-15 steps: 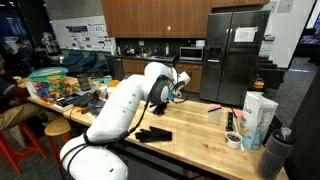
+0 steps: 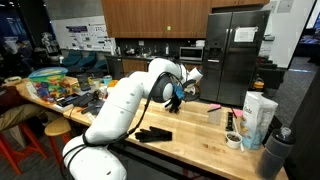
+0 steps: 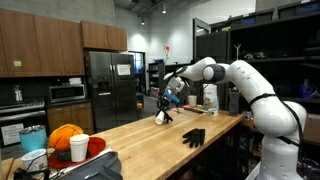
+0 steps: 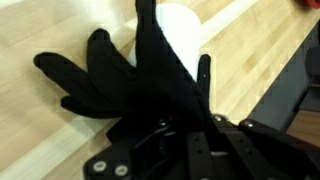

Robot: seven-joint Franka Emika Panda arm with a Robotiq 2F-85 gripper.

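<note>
A black glove (image 4: 105, 75) fills much of the wrist view, its fingers spread to the left. My gripper is shut on the glove, whose dark fabric hides most of the fingertips. Partly behind the glove shows a white rounded object (image 4: 180, 35); whether it touches the glove cannot be told. In the second exterior view my gripper (image 3: 168, 103) is above the far part of the table, close to the white object (image 3: 161, 117). Another black glove (image 2: 154, 134) lies flat on the table near its front edge, apart from the gripper.
On the wooden table (image 2: 200, 140), the right side carries a bag (image 2: 257, 118), a small bowl (image 2: 233, 140) and a dark canister (image 2: 275, 153). A red tray (image 3: 95, 148) with a white tub (image 3: 79, 148) sits at the other end. The table's middle is mostly clear.
In the first exterior view, the end of my arm has moved right and somewhat up. The glove lying near the table's front edge has stayed in place.
</note>
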